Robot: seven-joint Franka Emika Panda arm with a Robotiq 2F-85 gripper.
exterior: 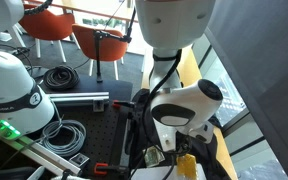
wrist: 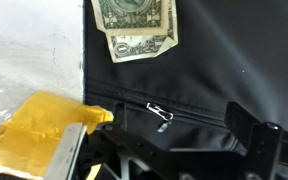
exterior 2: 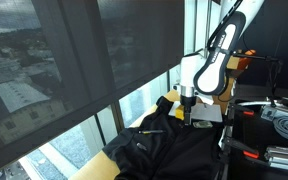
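Observation:
My gripper is open above a black zippered fabric (wrist: 209,60), nothing between its fingers. A silver zipper pull (wrist: 161,112) lies on the zipper line, seen between the fingertips in the wrist view. Banknotes (wrist: 139,22) rest on the fabric at the top of that view. At lower left is a yellow packet (wrist: 29,130), partly covered by a pale part of the gripper mount. In exterior view 1 the hand (exterior: 184,105) hangs low over the fabric, close to the yellow packet (exterior: 187,166); its fingertips are hard to make out there.
A white sheet (wrist: 29,50) lies left of the fabric. In exterior view 2 the black fabric (exterior 2: 159,152) spreads across the table beside the window. A coiled grey cable (exterior: 64,137) and another robot arm (exterior: 9,90) are off to the left in exterior view 1.

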